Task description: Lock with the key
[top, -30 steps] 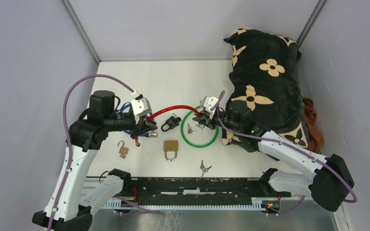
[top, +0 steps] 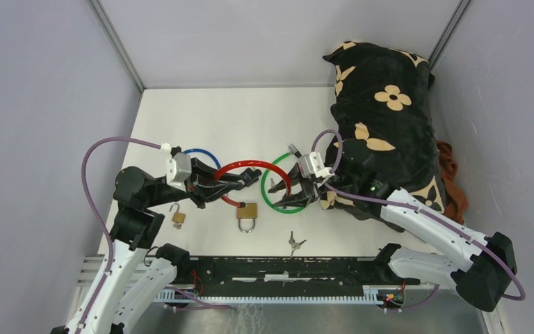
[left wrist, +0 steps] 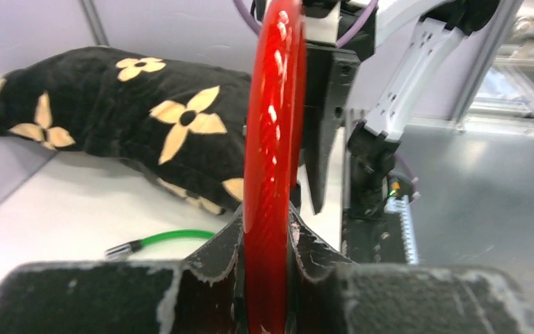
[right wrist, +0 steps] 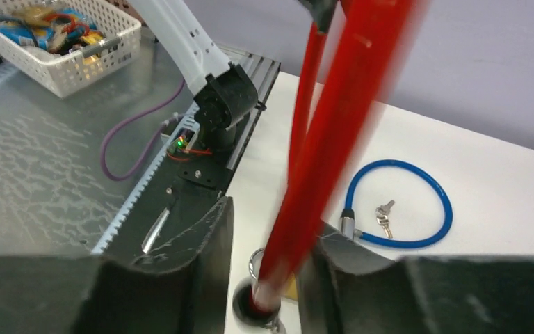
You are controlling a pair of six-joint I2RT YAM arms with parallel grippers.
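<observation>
A red cable lock [top: 250, 163] arches between the arms. My left gripper [top: 217, 182] is shut on its red cable, which fills the middle of the left wrist view. The cable's other part crosses my right gripper, whose fingers stand part open around it; the cable is blurred there, with a dark end piece low between them. A brass padlock [top: 247, 212] and a smaller one [top: 179, 217] lie on the table. A bunch of keys [top: 293, 243] lies near the front edge; more keys [right wrist: 384, 216] show in the right wrist view.
Blue [top: 201, 151] and green [top: 272, 207] cable locks lie under the arms. A dark patterned cushion [top: 382, 118] fills the right side. The white table [top: 236, 111] is clear at the back.
Both grippers have moved toward the front, and the left also rightward, carrying the red cable, which bends more steeply down at the right. The right gripper has opened somewhat.
</observation>
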